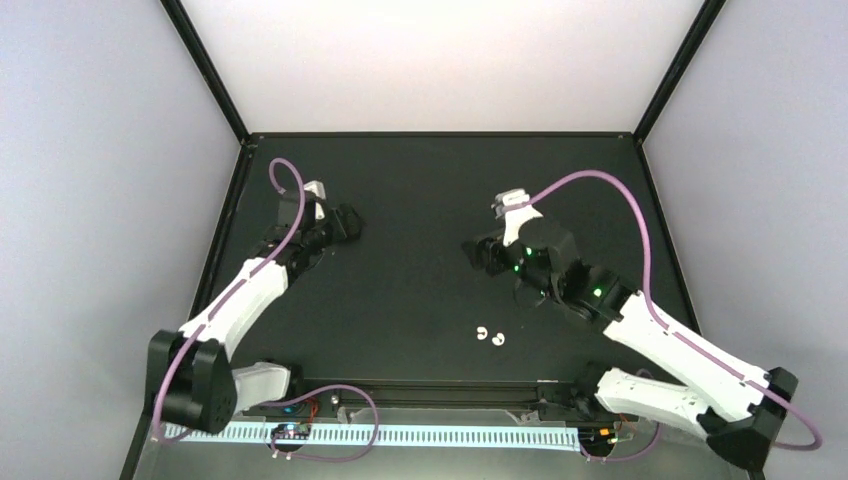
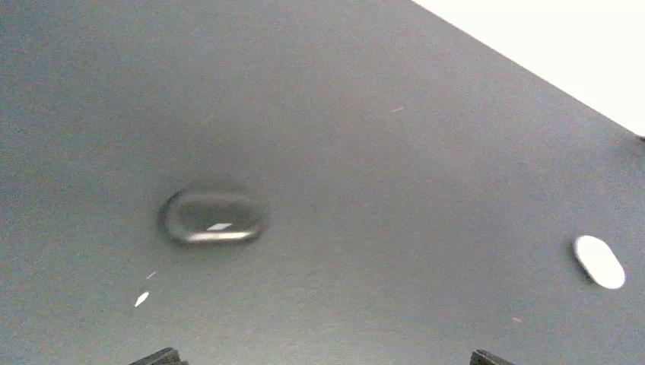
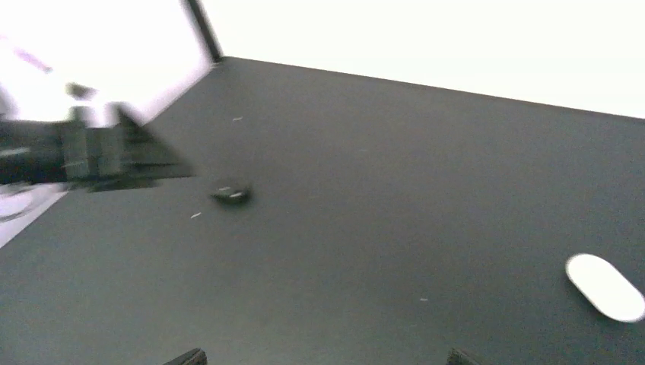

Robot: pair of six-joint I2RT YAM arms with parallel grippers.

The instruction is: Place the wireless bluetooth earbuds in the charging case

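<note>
Two small white earbuds, one just left of the other, lie on the front part of the mat. A rounded white case rests toward the right of both wrist views; the right arm covers it in the top view. The glossy black oval case lies ahead of my left gripper, whose fingers are wide apart and empty. My right gripper is likewise open, above the mat behind the earbuds, nothing between its fingers.
The dark mat stretches between the two arms. A white back wall and side walls enclose it. Loose purple cables arch over both arms.
</note>
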